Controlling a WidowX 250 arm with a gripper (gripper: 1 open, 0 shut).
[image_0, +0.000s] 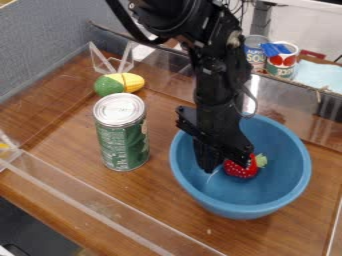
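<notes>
My black gripper reaches down into the blue bowl on the wooden table, its fingers shut. A red strawberry lies in the bowl just behind and to the right of the fingertips, partly covered by them; I see nothing clearly held between the fingers. A tall green-labelled can stands left of the bowl.
A yellow and green toy vegetable lies at the back left. Small cans stand behind the tray's clear wall at back right, by a pale cloth. The table's front left is mostly bare.
</notes>
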